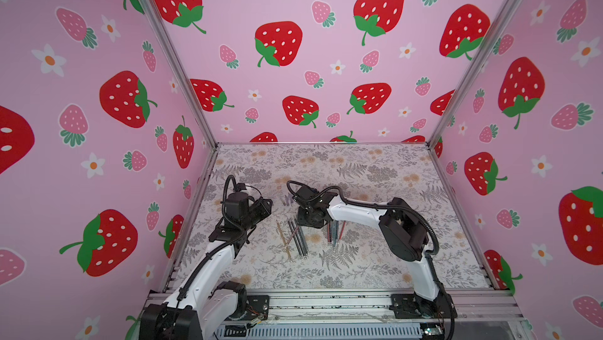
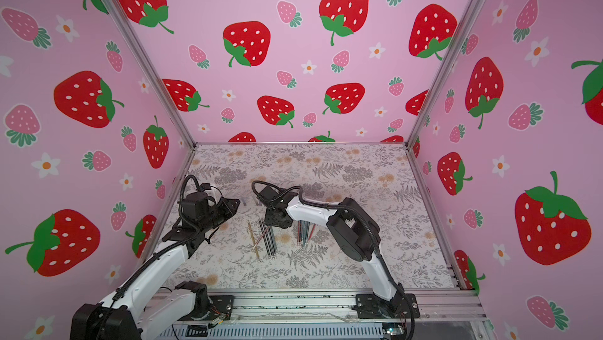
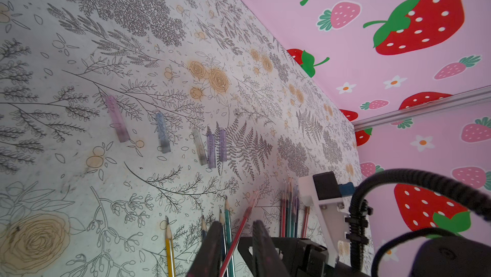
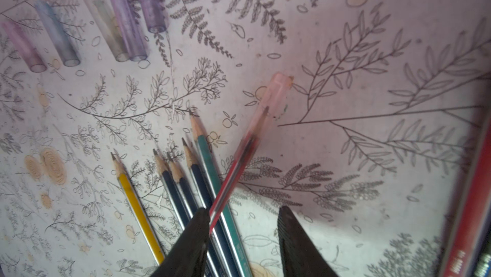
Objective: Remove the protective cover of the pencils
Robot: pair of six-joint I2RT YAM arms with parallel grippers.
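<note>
A red pencil (image 4: 236, 167) with its pink clear cap (image 4: 273, 92) still on lies slantwise, its body across the row of uncapped pencils. Above it, my right gripper stands open, fingers pointing down toward it and nothing between them; one finger hides the pencil's lower part. The uncapped pencils include a yellow one (image 4: 137, 208), dark blue ones and a teal one (image 4: 217, 182), tips toward the back. Off to the left, raised over the table, my left gripper is partly open and empty; the red pencil shows below, in line with its gap.
Loose clear caps, pink (image 4: 23, 46), blue (image 4: 57, 34), pale (image 4: 104, 23) and two purple (image 4: 125, 16), lie in a row behind the uncapped pencils. Right of my right gripper, several pencils (image 3: 290, 210) lie side by side. The table's back (image 1: 326, 164) is clear.
</note>
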